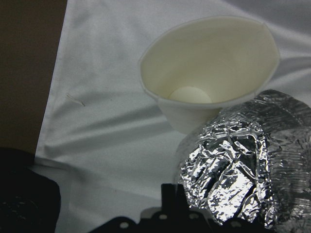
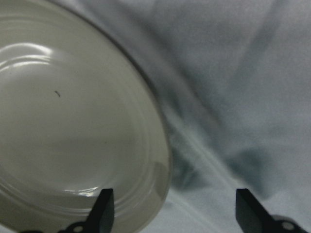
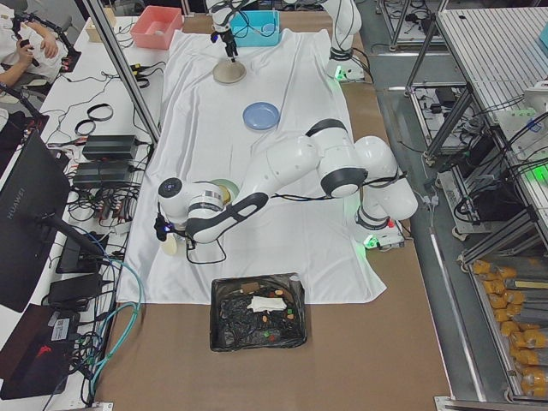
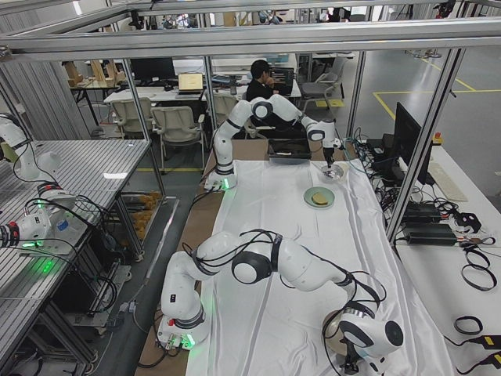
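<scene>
A white paper cup (image 1: 209,63) stands beside crumpled foil (image 1: 226,179) in the left wrist view. My left gripper is at the foil's edge, its dark fingertips close together; whether they grip foil is unclear. In the camera left view it (image 3: 164,229) is by the cup (image 3: 169,247). My right gripper stands open over the rim of a beige plate (image 2: 73,121), the rim between its fingers.
A blue plate (image 3: 261,113) lies mid-cloth. A green plate (image 4: 310,193) with something yellow is partly behind the left arm. A lined black bin (image 3: 257,334) is at the cloth's edge. Blue (image 3: 265,34) and red (image 3: 154,32) containers stand at the far end.
</scene>
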